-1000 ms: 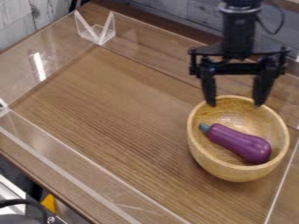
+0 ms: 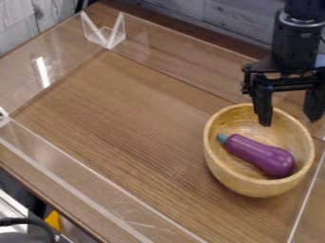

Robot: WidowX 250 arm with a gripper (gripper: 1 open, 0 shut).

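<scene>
My gripper [image 2: 286, 104] is at the upper right, black, with its fingers apart and pointing down over the back part of a beige bowl [image 2: 226, 172]. A purple eggplant [image 2: 258, 154] with a green stem end lies inside the bowl, toward its front, below the gripper. Nothing shows between the fingers.
A small clear plastic V-shaped piece [image 2: 105, 30] stands at the back left. The wooden tabletop [image 2: 102, 123] is clear across the left and middle. Yellow and dark items show at the lower-left edge, beyond the table.
My gripper has moved to the right above the bowl. The bowl and eggplant look unmoved.
</scene>
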